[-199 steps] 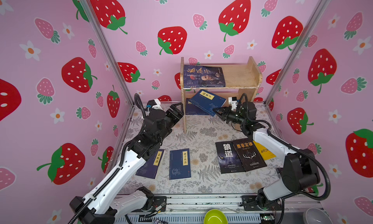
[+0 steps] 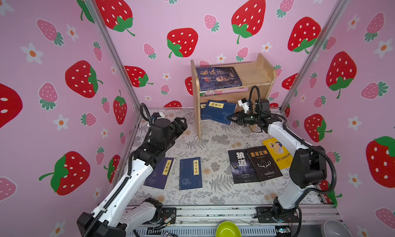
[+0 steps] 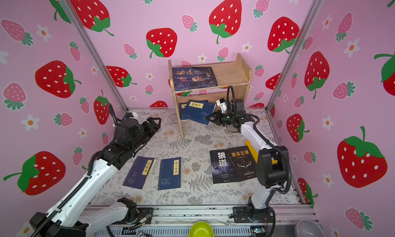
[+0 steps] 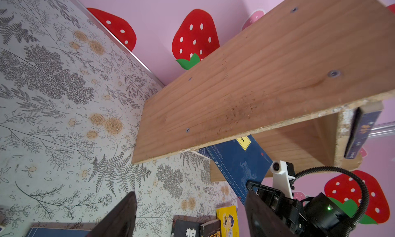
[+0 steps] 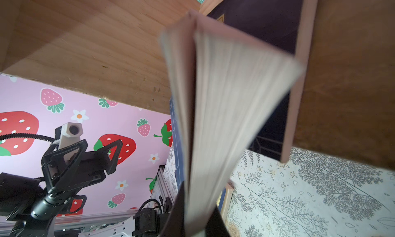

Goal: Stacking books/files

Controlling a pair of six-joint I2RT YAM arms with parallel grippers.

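Observation:
My right gripper (image 2: 232, 118) is shut on the lower right edge of a blue book with a yellow label (image 2: 218, 108). That book slants inside the lower level of the wooden shelf (image 2: 251, 75), partly over another dark blue book (image 2: 204, 105). In the right wrist view, blurred page edges of the held book (image 5: 230, 84) fill the middle. A purple-blue book (image 2: 218, 78) lies on the upper level. Left of the shelf, my left gripper is open and empty, facing the side panel (image 4: 246, 93).
On the table at front left lie a purple book (image 2: 158, 175) and a blue book (image 2: 191, 173). Two dark books, one (image 2: 243, 167) beside the other (image 2: 264, 163), and a yellow book (image 2: 277, 152) lie at front right. The table between the groups is clear.
The held book has gone deeper and lower into the shelf, turning flatter. The shelf has shifted and turned slightly. My left gripper has drawn back a little to the left.

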